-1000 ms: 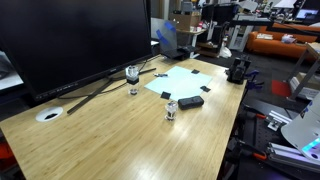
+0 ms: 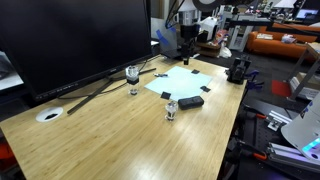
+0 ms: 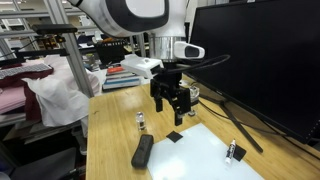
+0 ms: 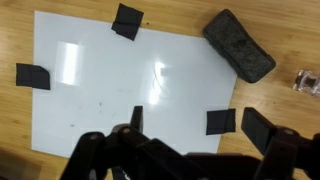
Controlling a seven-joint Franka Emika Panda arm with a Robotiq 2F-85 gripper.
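Note:
A white board [image 4: 120, 90] with black tape patches at its edges lies on the wooden table. Beside it rests a dark eraser [image 4: 238, 46], which also shows as a dark block [image 3: 143, 150] in exterior view 2. A small white marker-like piece with dark ends [image 3: 231, 152] lies on the board there; I cannot pick it out in the wrist view. Over the board hangs my gripper [image 3: 170, 108], open and pointing down, with nothing between its fingers. Its dark fingers [image 4: 262, 130] cover part of the wrist view's lower edge.
A small clear and silver object [image 2: 171, 109] stands near the eraser, and a similar taller one [image 2: 132, 80] stands farther back by the large black screen [image 2: 90, 40]. A dark object [image 2: 238, 70] sits at the table's right end. The table's left side is mostly clear.
In exterior view 1 the arm and gripper have moved left and somewhat lower, and are now above the board. The objects on the table look unmoved.

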